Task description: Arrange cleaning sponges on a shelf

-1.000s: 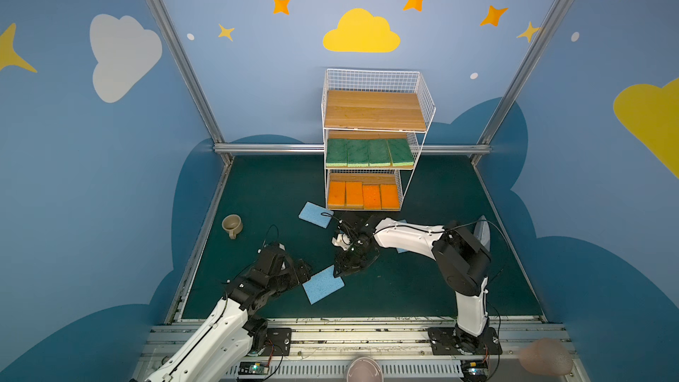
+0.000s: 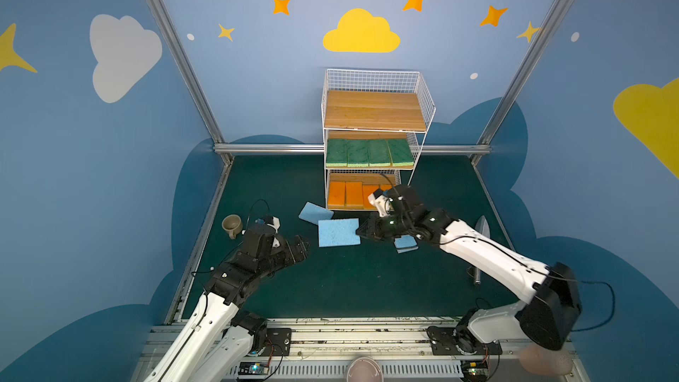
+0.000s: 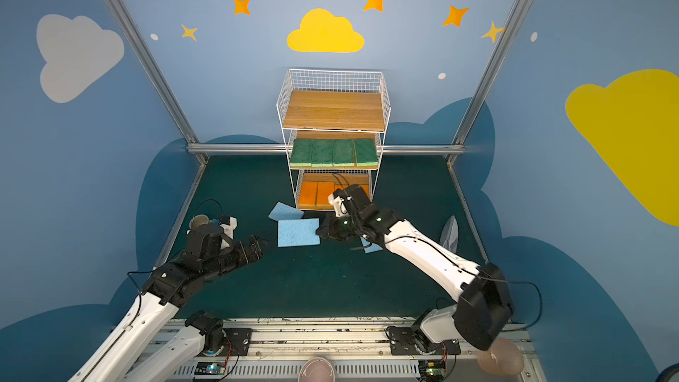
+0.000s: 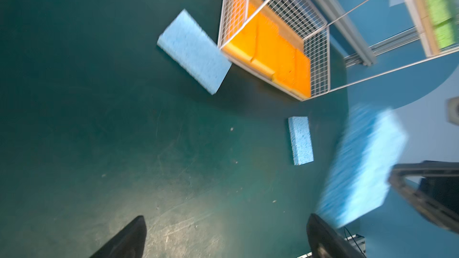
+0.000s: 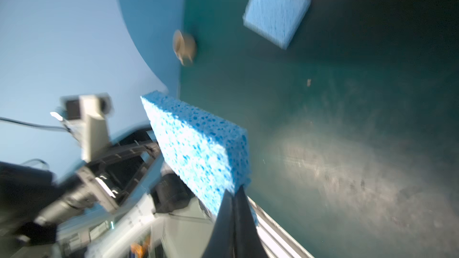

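Observation:
A blue sponge [image 2: 338, 232] hangs from my right gripper, which is shut on it at one end, in the middle of the work area. My left gripper stands open and empty, left of that sponge. Two more blue sponges [image 4: 194, 50] [image 4: 300, 140] lie on the floor, one at the shelf's front left, the other further right, partly behind the right arm. The wire shelf [image 2: 375, 109] has a bare top board, several green sponges [image 2: 368, 152] on the middle level and several orange sponges [image 2: 345, 194] on the bottom one.
A cup [image 2: 232, 225] stands at the far left. A pale, flat object [image 3: 449, 235] lies along the right wall. The floor between the two arms' front mounts is clear, as is the back area on either side of the shelf.
My right gripper has lifted the blue sponge from the front floor and moved it up toward the shelf, the arm stretching out. My left gripper has risen slightly.

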